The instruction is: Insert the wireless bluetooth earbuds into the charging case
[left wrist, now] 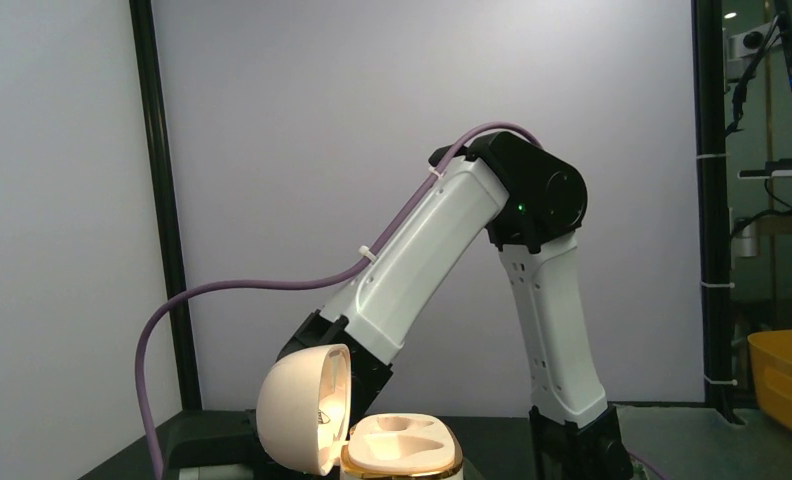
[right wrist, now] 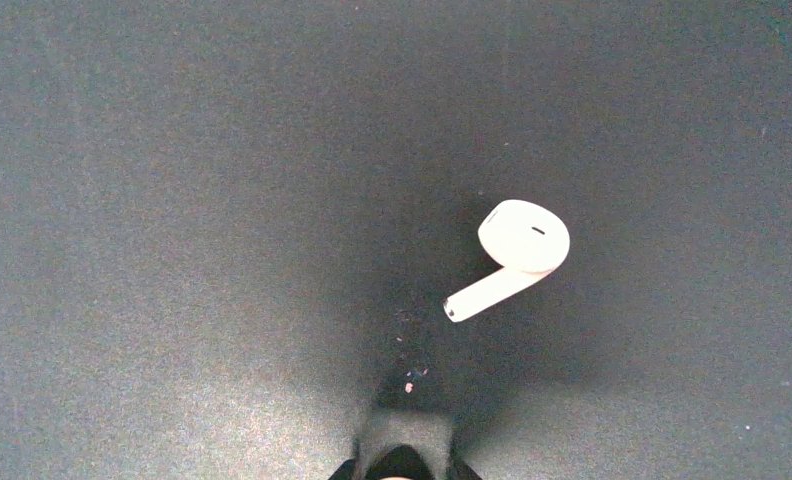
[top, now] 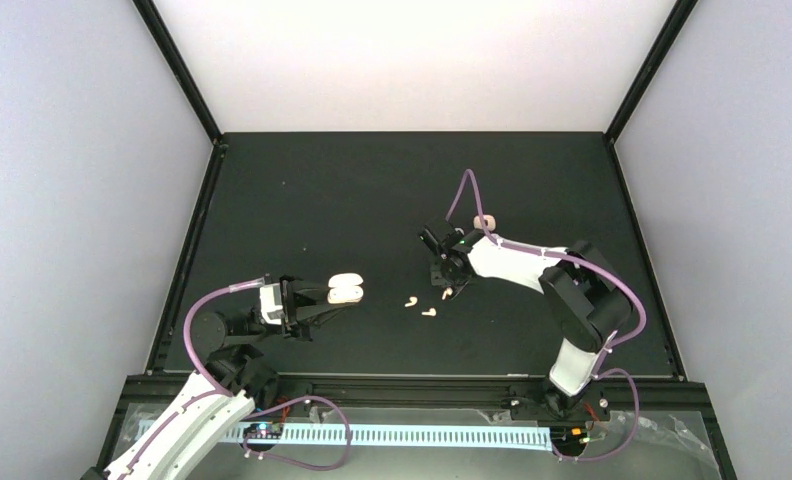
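Note:
In the top view my left gripper [top: 338, 297] is shut on the white charging case [top: 346, 294]. The left wrist view shows that charging case [left wrist: 404, 447] with its lid [left wrist: 307, 408] raised and its two earbud hollows visible. My right gripper [top: 448, 293] is low at the table, its tips by a pale earbud [top: 447, 293]. A pale edge shows between its fingers at the bottom of the right wrist view; whether they grip it is unclear. Left of it lie two loose earbuds, one [top: 410, 301] nearer the case and one [top: 429, 312] nearer the front.
A pinkish rounded object [top: 488, 222] stands behind the right gripper, partly hidden by the arm. In the right wrist view, a loose earbud [right wrist: 523, 237] lies flat on the dark table. The table's back left is clear.

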